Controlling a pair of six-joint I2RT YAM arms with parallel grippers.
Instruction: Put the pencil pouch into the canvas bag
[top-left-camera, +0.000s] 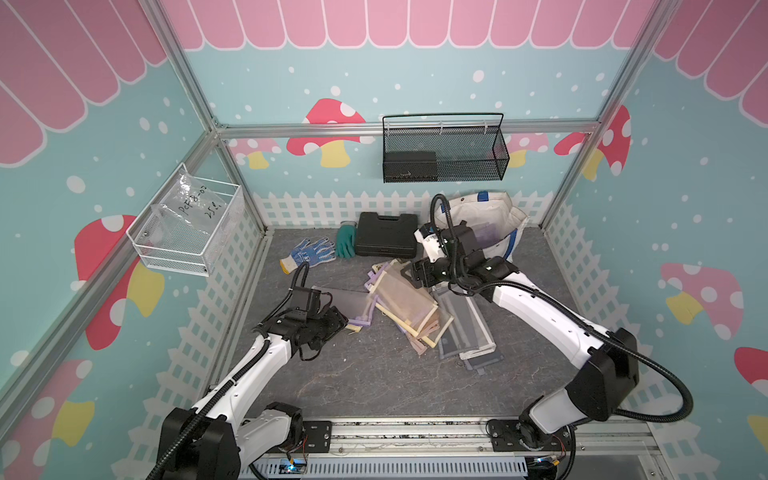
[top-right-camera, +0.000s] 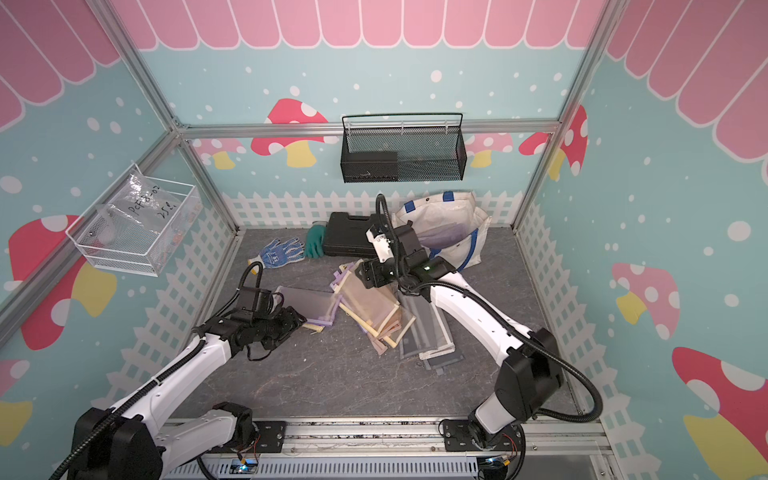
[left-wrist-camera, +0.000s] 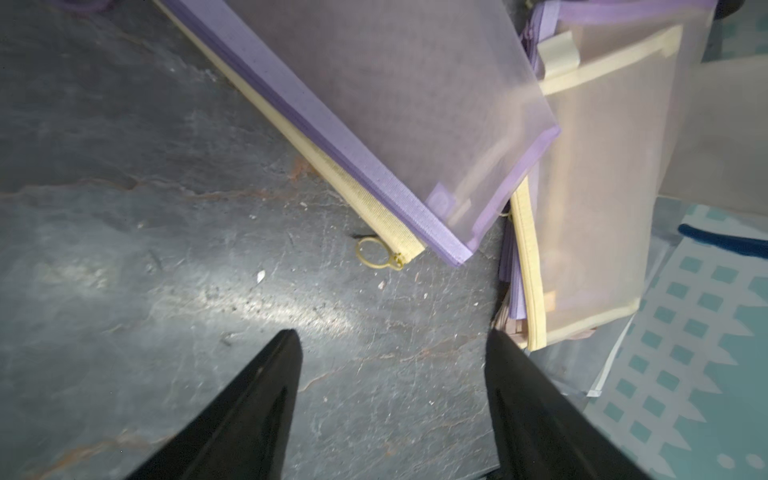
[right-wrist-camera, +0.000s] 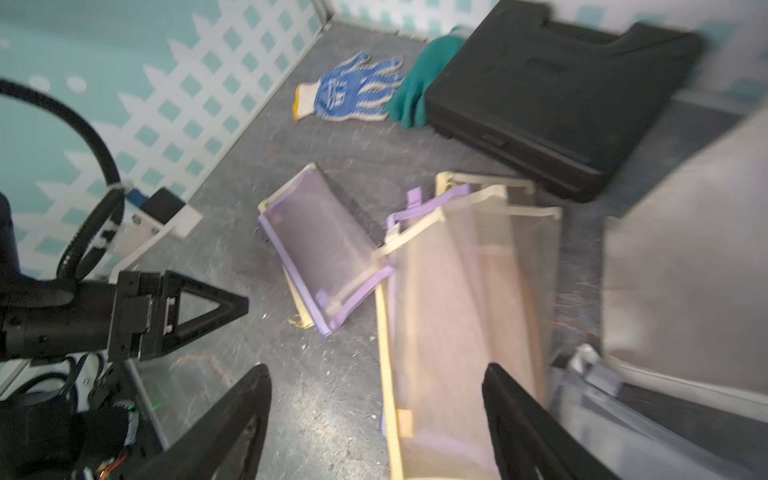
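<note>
Mesh pencil pouches lie on the dark table: a purple-edged one over a yellow-trimmed one (left-wrist-camera: 416, 96) at the left, a stack with cream and yellow edges (top-left-camera: 404, 297) in the middle, and grey ones (top-left-camera: 472, 324) to the right. The white canvas bag (top-right-camera: 473, 214) stands open at the back right; a purplish mesh pouch (top-right-camera: 448, 234) shows in its mouth. My left gripper is open above bare table, just in front of the purple pouch. Fingers apart and empty, my right gripper is over the middle stack.
A black case (top-left-camera: 387, 234), a green glove (top-left-camera: 345, 240) and a blue-white glove (top-left-camera: 313, 252) lie along the back. Wire baskets hang on the back wall (top-left-camera: 445, 152) and left wall (top-left-camera: 188, 232). The front of the table is free.
</note>
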